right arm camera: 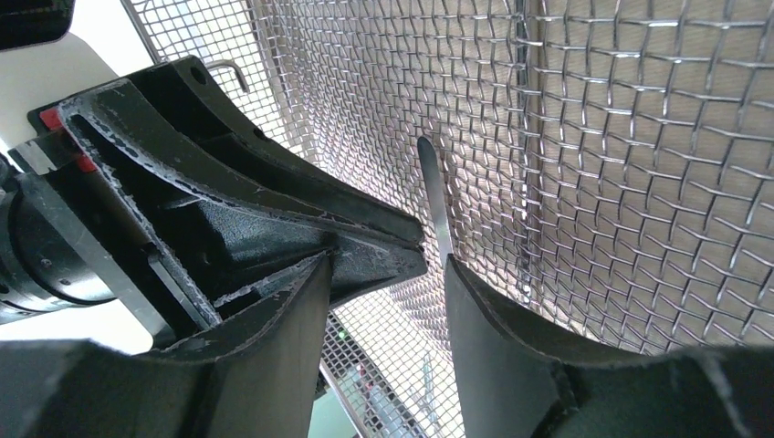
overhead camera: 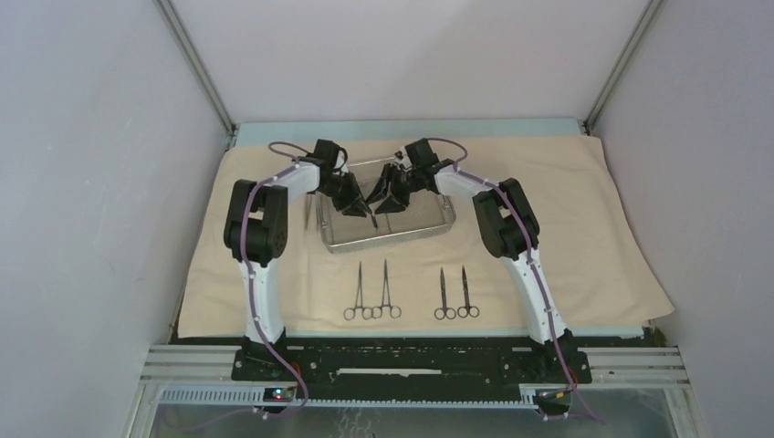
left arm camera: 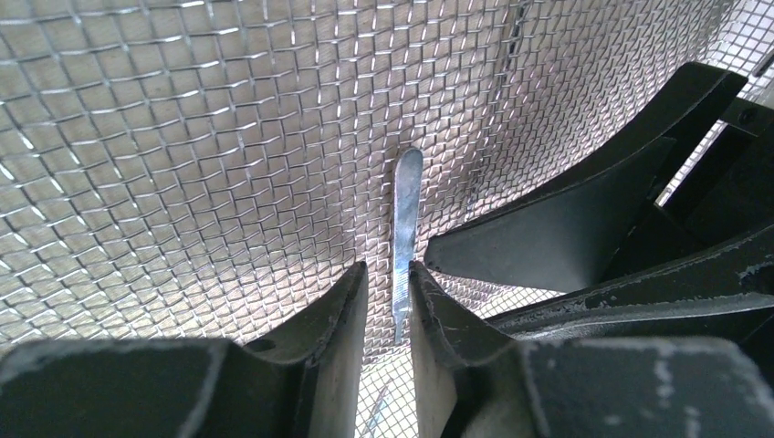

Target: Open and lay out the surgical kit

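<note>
In the wire mesh tray (overhead camera: 392,239) lies a slim metal scalpel handle (overhead camera: 373,220). The left wrist view shows that handle (left arm camera: 408,196) upright in the picture, its lower part seen through the narrow gap of my left gripper, which is part open; contact cannot be made out. Close by on the right, inside the tray, my right gripper stands open, its right finger (right arm camera: 465,297) near the handle (right arm camera: 435,192). The two grippers almost meet over the tray's middle.
Two ring-handled clamps (overhead camera: 385,290) and two pairs of scissors (overhead camera: 444,294) lie on the beige cloth (overhead camera: 566,237) in front. Thin instruments (overhead camera: 308,212) lie left of the tray. Wide cloth on the right is bare.
</note>
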